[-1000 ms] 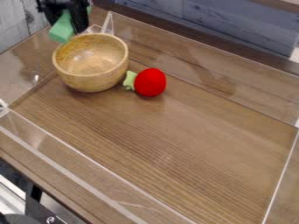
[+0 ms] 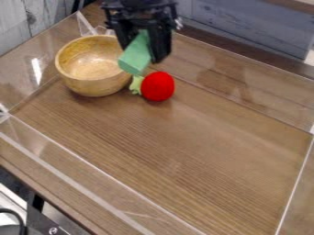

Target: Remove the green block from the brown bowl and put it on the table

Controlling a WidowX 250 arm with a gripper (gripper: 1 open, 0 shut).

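My gripper (image 2: 139,41) is at the top of the view, shut on the green block (image 2: 136,57). The block hangs tilted from the dark fingers, in line with the right rim of the bowl and just up-left of the red object. The brown bowl (image 2: 94,84) stands at the upper left, and its inside looks empty where I can see it. Part of its far right rim is hidden behind the gripper and block. How high the block is above the table cannot be judged exactly.
A round red object (image 2: 157,86) with a small green part lies just right of the bowl. The wooden table (image 2: 203,151) is bare across the middle, front and right. Grey walls (image 2: 263,23) border the back.
With the green block in it, my gripper has moved right, from the far left behind the bowl to the bowl's right side. Bowl and red object have stayed put.
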